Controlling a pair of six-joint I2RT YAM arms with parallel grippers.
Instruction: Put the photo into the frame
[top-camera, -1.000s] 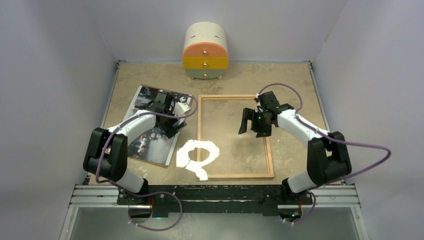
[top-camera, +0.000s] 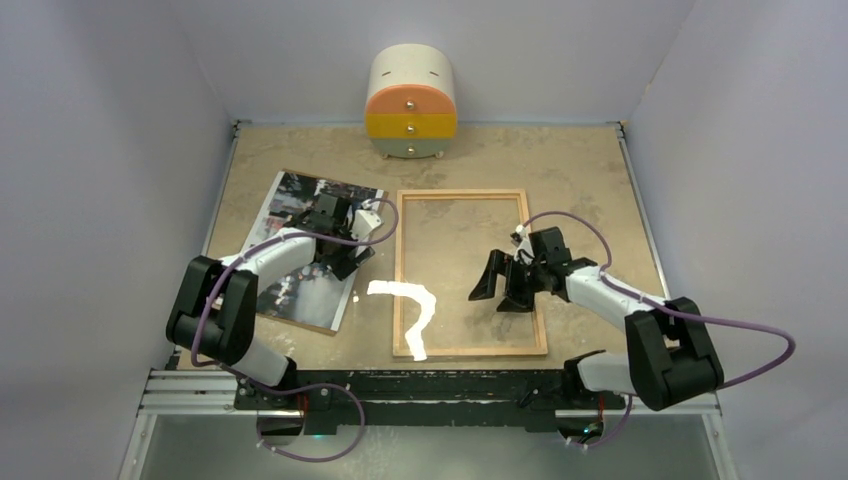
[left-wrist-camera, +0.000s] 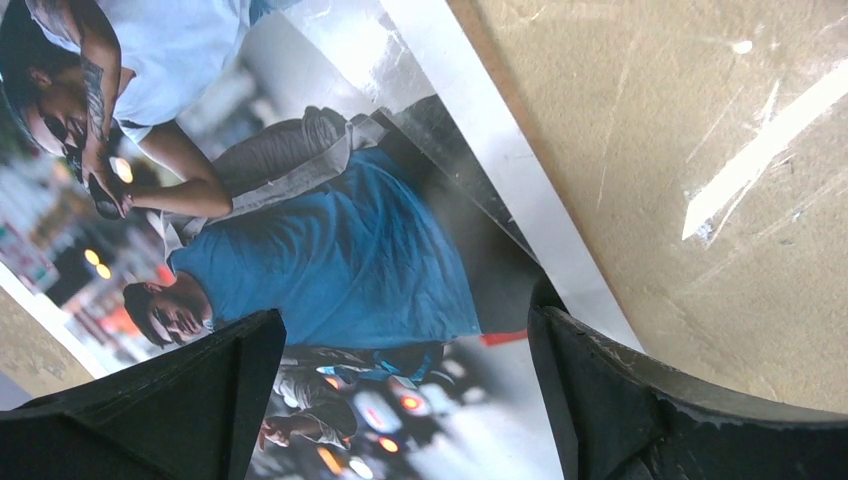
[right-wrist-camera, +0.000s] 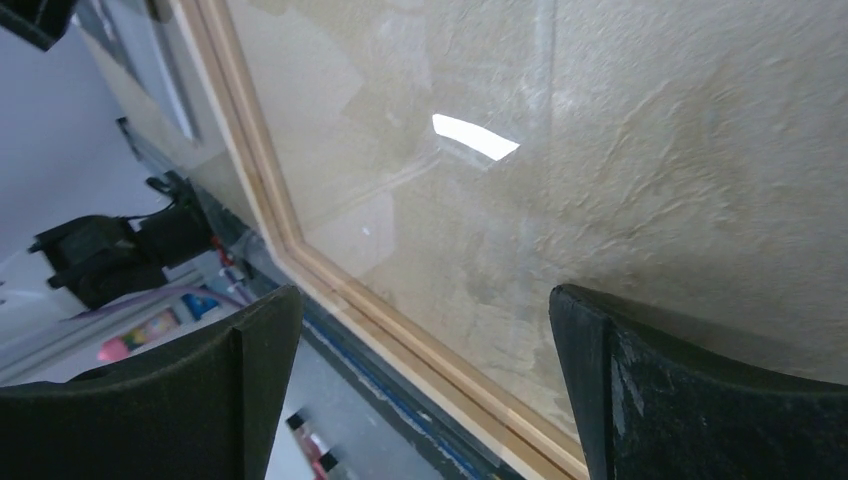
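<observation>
On the left of the table lies the photo (top-camera: 300, 295), flat on a thin wooden board and turned slightly. My left gripper (top-camera: 350, 255) hovers above its right side, open, and the photo (left-wrist-camera: 330, 250) fills much of the left wrist view between the spread fingers. To the right lies the wooden frame (top-camera: 400, 225), flat, with a clear pane (top-camera: 450, 250) inside it that shows the table through. Over the frame's right half, my right gripper (top-camera: 495, 290) stands open with nothing between its fingers. The frame's wooden edge (right-wrist-camera: 370, 315) crosses the right wrist view.
A small rounded chest with coloured drawers (top-camera: 411, 105) stands at the back centre. White light glare (top-camera: 420, 310) lies over the frame's left front part. Bare table (top-camera: 580, 180) shows behind and right of the frame.
My right gripper has come toward the front edge over the pane. The left arm has barely moved. The glare on the pane has changed shape; photo and frame lie as before.
</observation>
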